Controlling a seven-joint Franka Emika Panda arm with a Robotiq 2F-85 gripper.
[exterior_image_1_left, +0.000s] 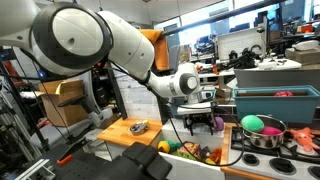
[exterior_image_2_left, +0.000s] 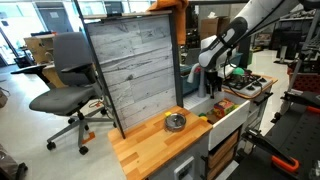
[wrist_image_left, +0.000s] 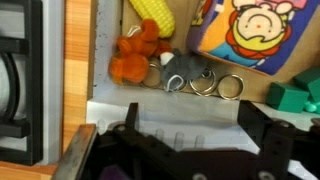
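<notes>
My gripper stands open in the wrist view, a dark finger on each side and nothing held between them. Below it runs the white back edge of an open drawer (wrist_image_left: 180, 103). Just inside that edge lies a grey plush keyring (wrist_image_left: 176, 68) with metal rings. Orange toy pieces (wrist_image_left: 130, 66) and a yellow corn toy (wrist_image_left: 153, 14) sit to its left. To the right are a cartoon-print item (wrist_image_left: 250, 30) and a green block (wrist_image_left: 288, 97). In exterior view 1 the gripper (exterior_image_1_left: 195, 112) is over the drawer's back part; its fingertips are too small to judge there.
Left of the drawer a metal bowl (exterior_image_1_left: 139, 128) rests on the wooden counter (exterior_image_1_left: 115, 132). At right a pot (exterior_image_1_left: 262, 135) with colourful balls stands on the white stove with black grates. Behind it is a blue-green bin (exterior_image_1_left: 275, 106). A purple item (exterior_image_1_left: 218, 124) lies by the drawer's back right.
</notes>
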